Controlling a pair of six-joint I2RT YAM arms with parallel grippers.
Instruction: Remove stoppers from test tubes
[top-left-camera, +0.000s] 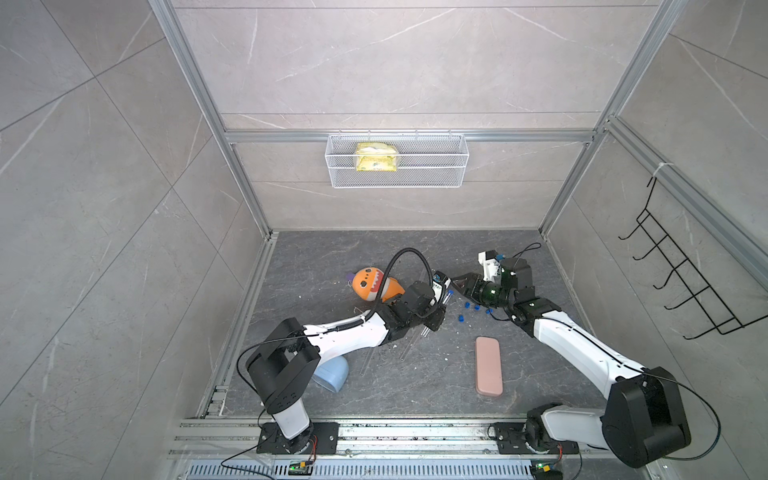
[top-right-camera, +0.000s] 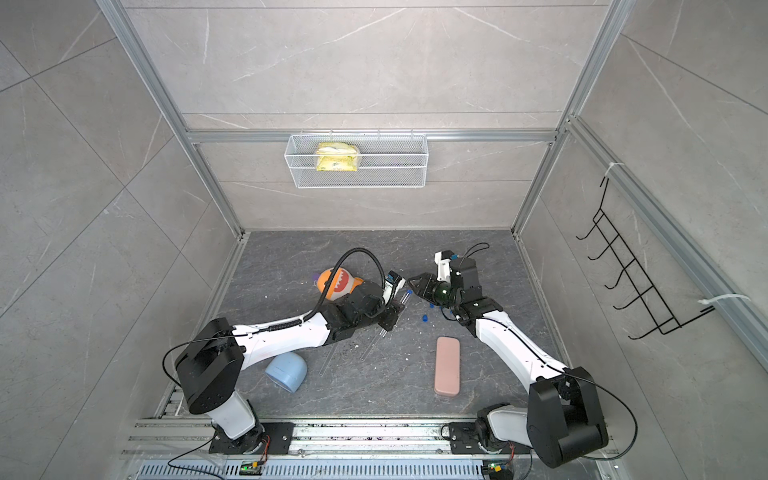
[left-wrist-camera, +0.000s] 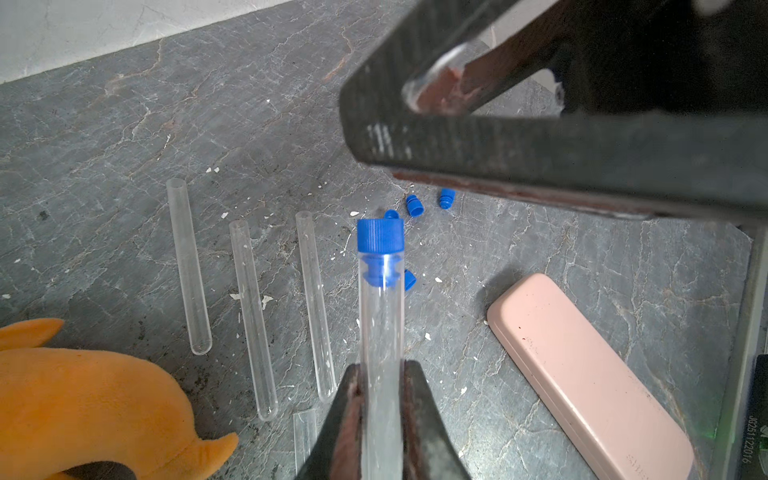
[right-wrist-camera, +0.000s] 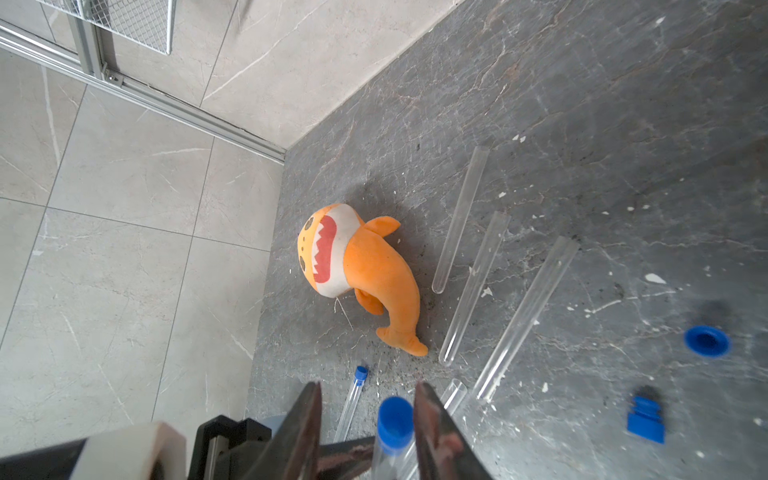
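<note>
A clear test tube (left-wrist-camera: 382, 320) with a blue stopper (left-wrist-camera: 381, 237) in its mouth is gripped by my left gripper, cap end outward. In the right wrist view that same stopper (right-wrist-camera: 395, 424) shows between the fingers of my right gripper, which is open, with a gap on its left side only. Four uncapped tubes lie on the floor: one tube (left-wrist-camera: 189, 268), a second tube (left-wrist-camera: 253, 320), a third tube (left-wrist-camera: 315, 304) and a fourth tube. Another capped tube (right-wrist-camera: 349, 408) lies past the right gripper. Loose blue stoppers (right-wrist-camera: 645, 418) are scattered on the stone surface.
An orange plush shark (right-wrist-camera: 384, 276) lies beside the open tubes. A pink case (top-left-camera: 488, 366) sits at the front right, and a light blue cup (top-left-camera: 331, 373) lies near the left arm's base. The floor between cup and case is mostly clear.
</note>
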